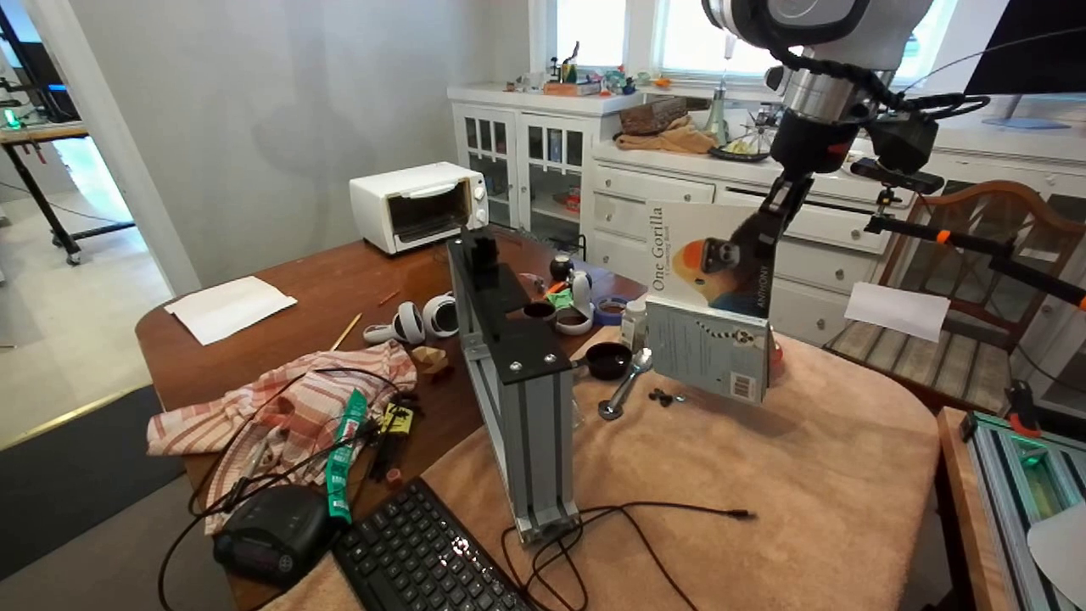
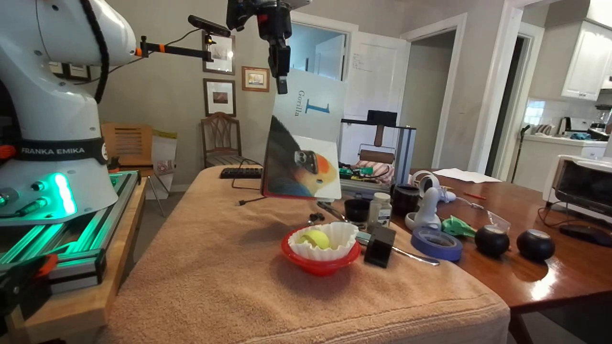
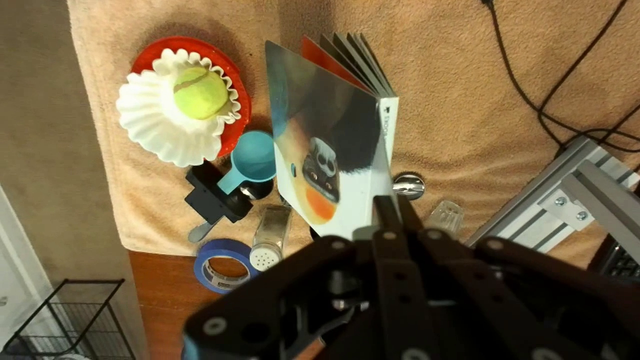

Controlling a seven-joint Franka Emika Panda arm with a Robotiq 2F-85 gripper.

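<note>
The picture book (image 1: 704, 249), titled "One Gorilla", hangs in the air above the towel-covered table (image 1: 814, 479). My gripper (image 2: 281, 89) is shut on the book's thin edge near its top corner. In the wrist view, the book (image 3: 327, 150) fans slightly open below the fingertips, its spine and several page edges showing. The gripper has its two fingers close together at the book's near end. Exterior view 2 shows the book (image 2: 315, 126) with its lower edge clear of the towel.
A red bowl (image 2: 321, 268) with a white paper liner and a tennis ball stands near the book. Around it are a blue tape roll (image 3: 207, 270), a shaker jar (image 3: 271, 234) and a blue scoop (image 3: 253, 156). A metal frame (image 1: 529, 438) rises beside the book; black cables lie on the towel in front.
</note>
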